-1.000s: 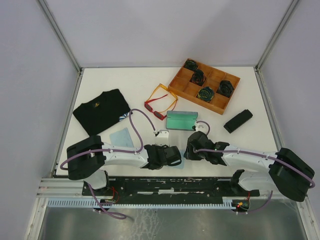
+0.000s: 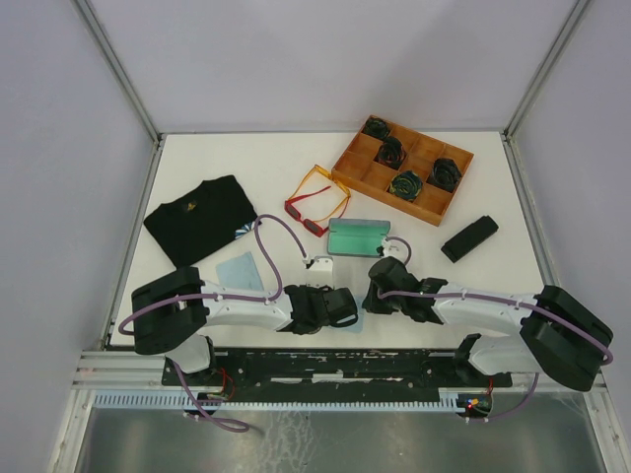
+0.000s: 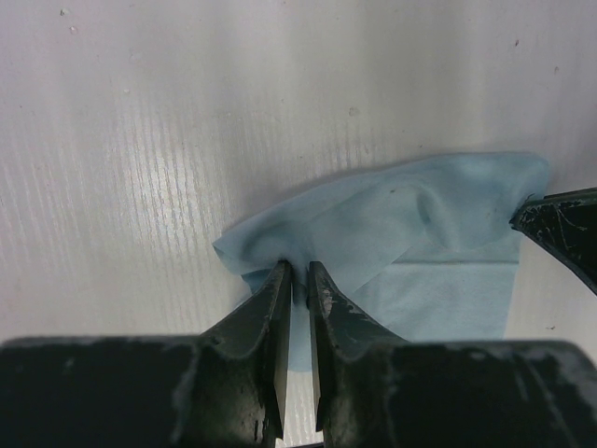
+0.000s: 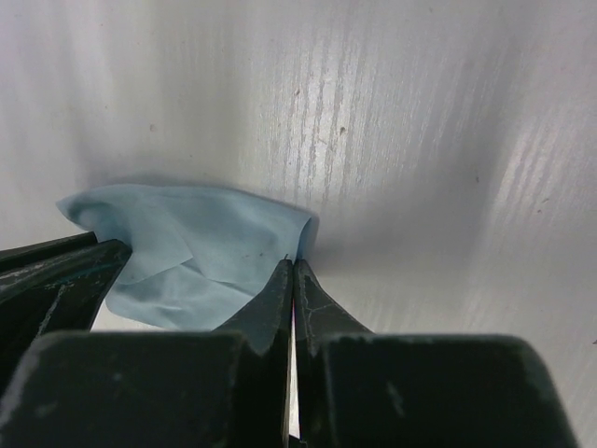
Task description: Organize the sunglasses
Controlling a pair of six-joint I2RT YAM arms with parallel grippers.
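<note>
A small blue-grey cloth (image 3: pixel 448 280) lies folded on the table between my two grippers. My left gripper stands a narrow gap open, with a fold of the cloth showing between its fingertips. In the right wrist view, my right gripper is shut with its tips at the near corner of the cloth (image 4: pixel 205 243); whether the edge is pinched cannot be told. Sunglasses with orange and red frames (image 2: pixel 308 225) lie farther back on the table. Beside them a green glasses case (image 2: pixel 358 237) stands open.
A wooden compartment tray (image 2: pixel 424 148) holding several dark rolled items sits at the back right. A black case (image 2: pixel 470 238) lies at the right. On the left are a black cloth (image 2: pixel 200 219) and another pale blue cloth (image 2: pixel 240 273). White table between them is free.
My right arm has shifted a little to the left, toward the small cloth. In the top view the left arm and the other objects look unmoved.
</note>
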